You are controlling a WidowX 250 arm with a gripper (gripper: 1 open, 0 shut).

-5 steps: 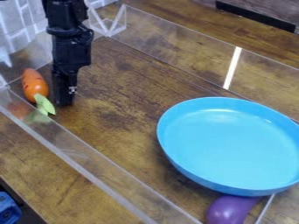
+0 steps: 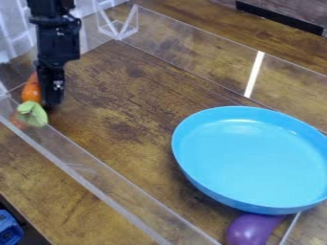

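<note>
My black gripper (image 2: pixel 49 94) is low at the left side of the clear-walled enclosure, right beside an orange toy carrot (image 2: pixel 32 89) with a pale green top (image 2: pixel 32 114). The gripper covers part of the carrot; whether its fingers are shut or hold anything is hard to see. A large light blue plate (image 2: pixel 250 158) lies on the right of the wooden surface.
A purple eggplant (image 2: pixel 251 228) lies at the bottom right, below the plate. Transparent walls border the work area, one close along the left. The middle of the wooden surface is clear. A blue object (image 2: pixel 8 228) shows at the bottom left corner.
My gripper has moved left onto the carrot. The carrot's green top has shifted left, and the carrot is now partly hidden.
</note>
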